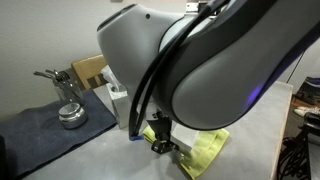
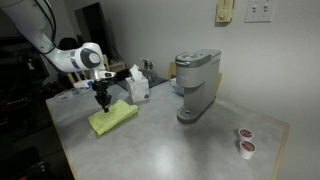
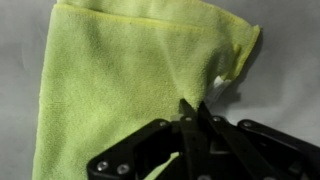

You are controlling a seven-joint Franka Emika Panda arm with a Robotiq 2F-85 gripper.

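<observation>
A yellow-green cloth with a stitched hem lies on the grey table and fills much of the wrist view. In exterior view 2 the same cloth is on the left part of the table, beneath the arm. My gripper reaches down to the cloth near its right edge, its fingers close together. A fold of cloth bunches at the fingertips, so the fingers are shut on it. From exterior view 1 the arm covers part of the cloth, and the gripper shows only partly.
Behind the cloth stands a white tissue box. A coffee machine is farther right, with small cups near the right edge. Utensils in a clear glass jar rest on a dark mat. Mid-table is clear.
</observation>
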